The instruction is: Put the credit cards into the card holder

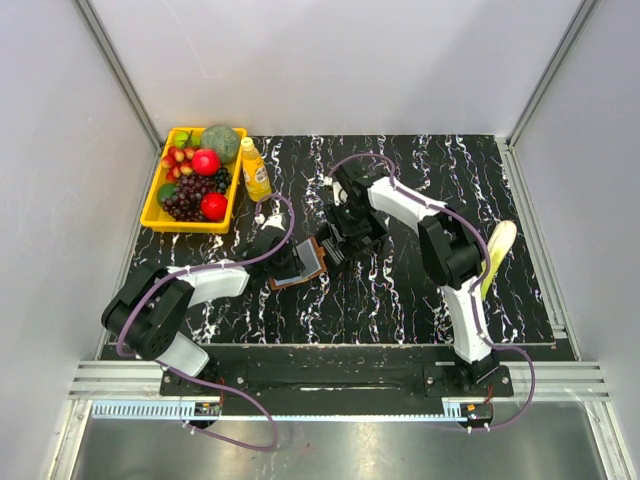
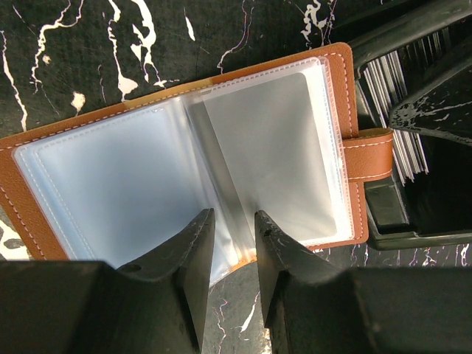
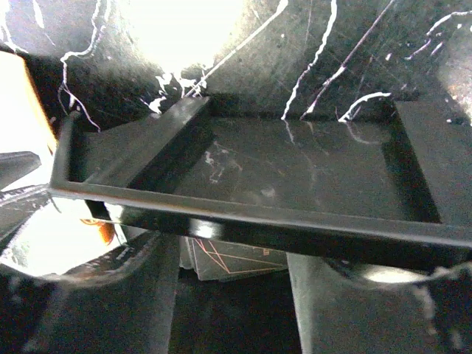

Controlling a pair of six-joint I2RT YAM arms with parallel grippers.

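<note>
The card holder [image 2: 276, 140] lies spread flat, with brown stitched edges, clear sleeves and a strap on its right side. Over its lower middle, my left gripper is slightly open, nothing between its fingers. Beside the strap, the credit cards [image 2: 394, 103] stand on edge as a tight stack in a black tray [image 1: 374, 238]. My right gripper [image 1: 336, 226] is over the tray's left part. In the right wrist view, dark cards [image 3: 234, 259] with thin orange lines show past the gap between its blurred, parted fingers; contact with them cannot be made out.
A yellow basket of fruit [image 1: 150, 215] stands at the back left, a yellow bottle [image 1: 256, 172] beside it. A pale, long vegetable [image 1: 500, 245] lies at the far right, partly behind the right arm. The table's front middle is clear.
</note>
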